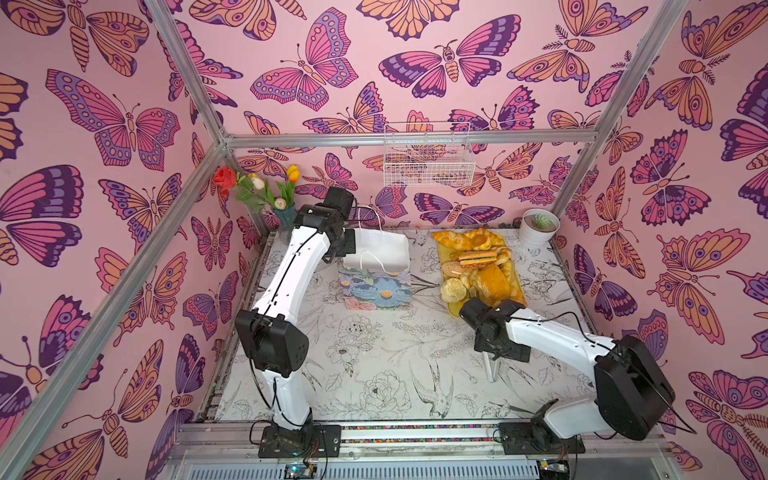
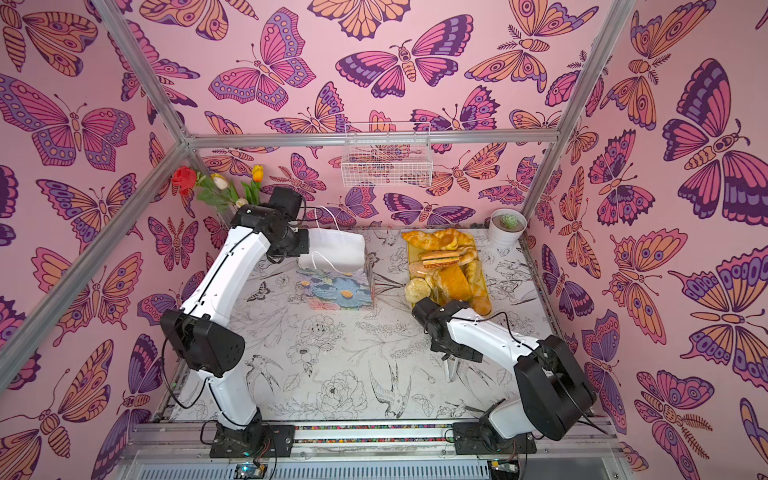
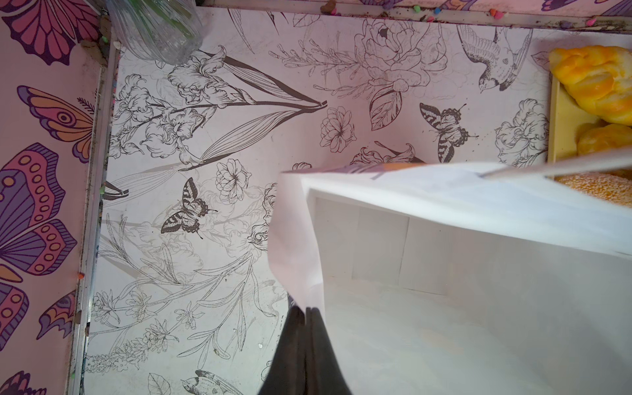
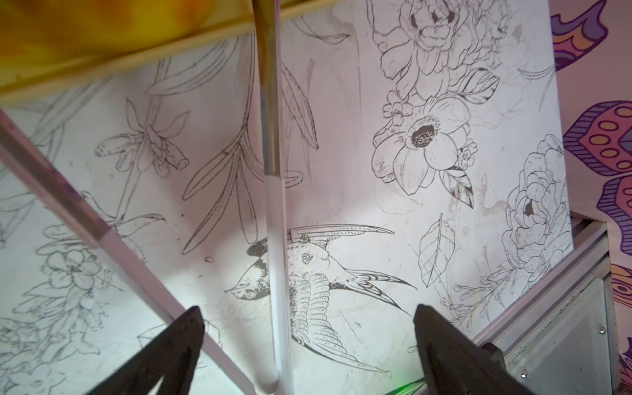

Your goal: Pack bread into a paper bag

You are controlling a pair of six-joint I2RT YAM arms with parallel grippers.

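Note:
The floral paper bag [image 1: 376, 288] stands open at the back left, empty inside in the left wrist view [image 3: 395, 309]. My left gripper is shut at the bag's white rim, the edge appearing to run into its fingertips. Assorted bread, including a golden loaf [image 1: 496, 284], lies on a yellow tray [image 2: 412, 257] to the bag's right. My right gripper is open near the tray's front, its dark fingers [image 4: 164, 352] wide apart with no bread between them, above a pair of pale tongs [image 4: 276, 276] on the table.
A vase of flowers [image 1: 284, 204] stands behind the left arm, a potted plant [image 1: 537, 232] at the back right. A wire basket [image 1: 428, 172] hangs on the back rail. The front middle of the table [image 1: 400, 360] is clear.

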